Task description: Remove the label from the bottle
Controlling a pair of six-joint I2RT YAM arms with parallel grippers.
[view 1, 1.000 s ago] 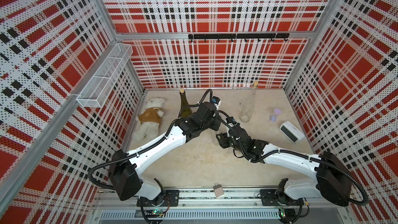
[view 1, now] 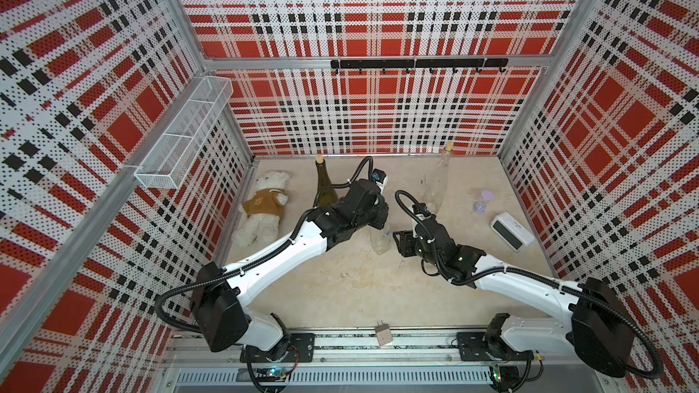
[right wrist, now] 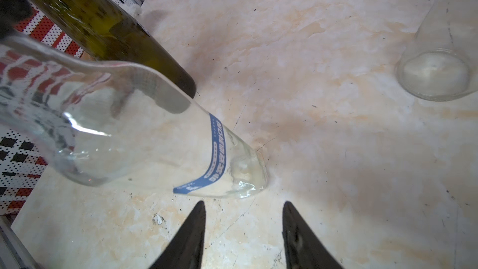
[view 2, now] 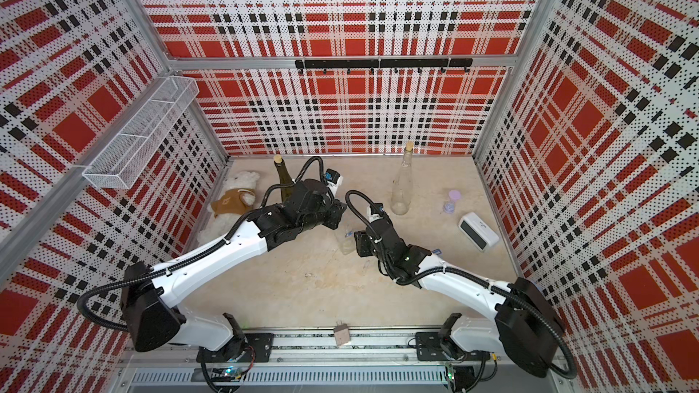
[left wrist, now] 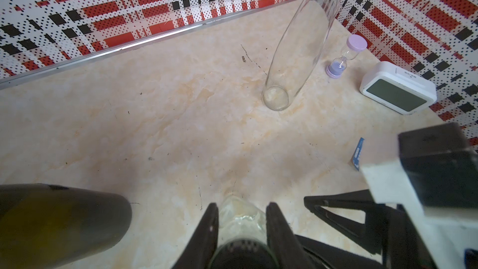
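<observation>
A clear glass bottle [right wrist: 144, 134] hangs tilted over the table, its base pointing toward the lower right in the right wrist view. My left gripper is shut on its upper end. A blue curved label [right wrist: 217, 154] with white print sits on the bottle's side near the base. My right gripper stands open just beside the bottle's base, with only bare table showing between its fingers. From the top left view, the right gripper [view 1: 402, 242] is to the right of the bottle's lower end [view 1: 380, 240].
A dark green bottle [view 1: 325, 185] and a teddy bear [view 1: 263, 207] are at the left. Another clear bottle [view 2: 402, 187], an hourglass [left wrist: 346, 55] and a white clock [left wrist: 398, 87] occupy the right. A blue strip [left wrist: 357, 153] lies on the table near the right arm. Front table is clear.
My right gripper has moved to the right, away from the bottle, uncovering its base in the top left view. The left arm appears unmoved.
</observation>
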